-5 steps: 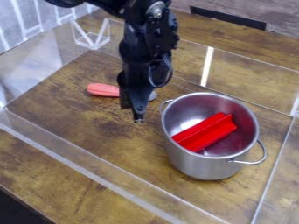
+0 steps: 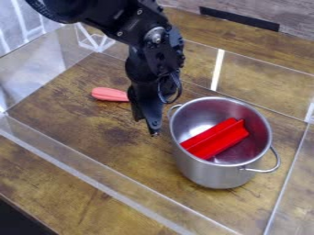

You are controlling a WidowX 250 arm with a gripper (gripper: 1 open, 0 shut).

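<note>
My black gripper (image 2: pixel 150 121) hangs over the wooden table, just left of a steel pot (image 2: pixel 227 171); it looks shut, with nothing visible between its fingers. A pink object (image 2: pixel 109 95) lies on the table behind the gripper and to its left, partly hidden by it. Inside the pot rests a red block (image 2: pixel 211 139), tilted along the pot's interior.
A clear plastic barrier (image 2: pixel 35 64) edges the work area at the left, right, front and back. The front left of the table is clear.
My gripper has shifted slightly to the right and down. The pot, red block and pink object have not visibly moved.
</note>
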